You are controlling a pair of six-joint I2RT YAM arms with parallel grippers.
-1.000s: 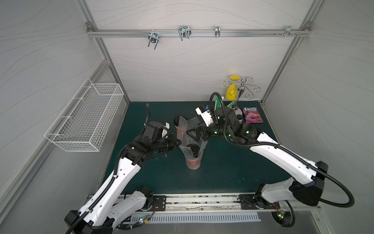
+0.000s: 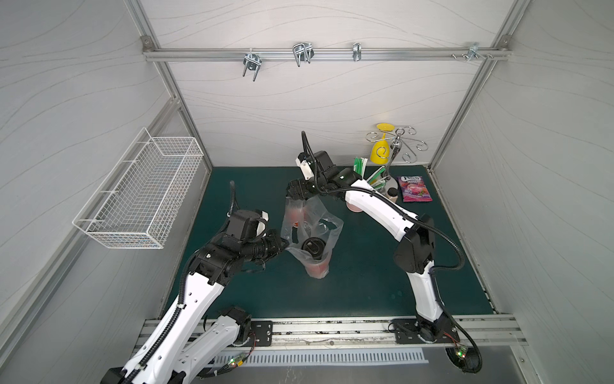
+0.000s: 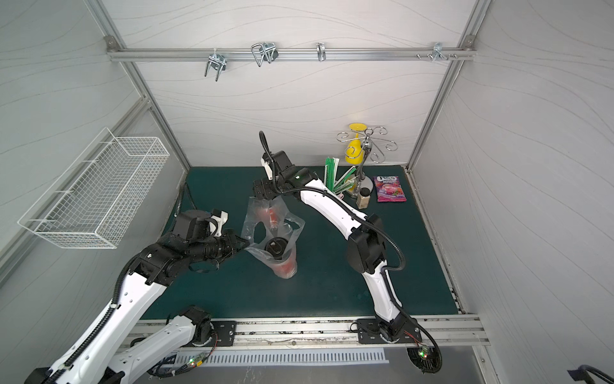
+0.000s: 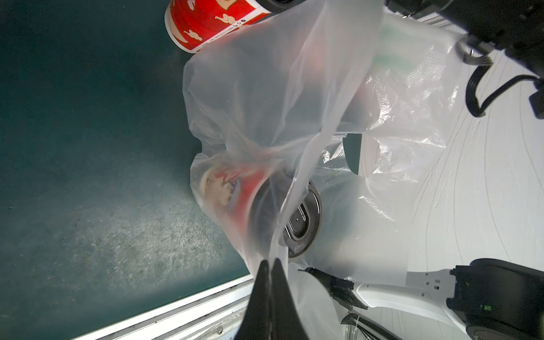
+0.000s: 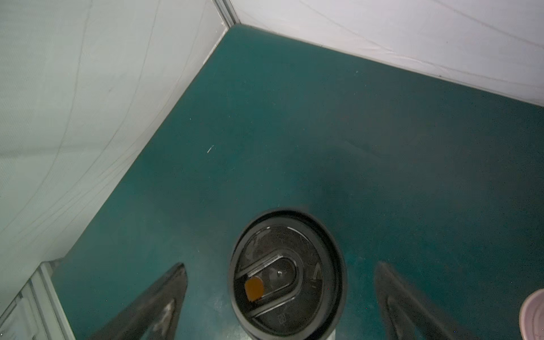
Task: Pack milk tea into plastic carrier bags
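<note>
A clear plastic bag (image 2: 329, 224) stands spread open around one red milk tea cup (image 4: 243, 195) with a black lid (image 2: 313, 248). My left gripper is shut on the bag's rim, with thin film running between its fingertips. Behind the bag is a second cup, whose red side (image 4: 212, 22) shows at the top of the left wrist view. Over this cup, my right gripper is open; the black lid (image 5: 288, 277) appears between its fingers, with a visible gap on each side.
Green-and-white straws (image 3: 331, 171), a shaker bottle (image 3: 364, 198), a metal stand (image 3: 367, 150), a yellow bottle (image 3: 354, 153) and a pink packet (image 3: 389, 189) occupy the back right. A white wire basket (image 2: 144, 192) hangs at left. The table's front right is clear.
My right gripper has moved from above the bag, back and left to over the second cup. The left gripper has shifted slightly left and forward, drawing the bag's rim wider.
</note>
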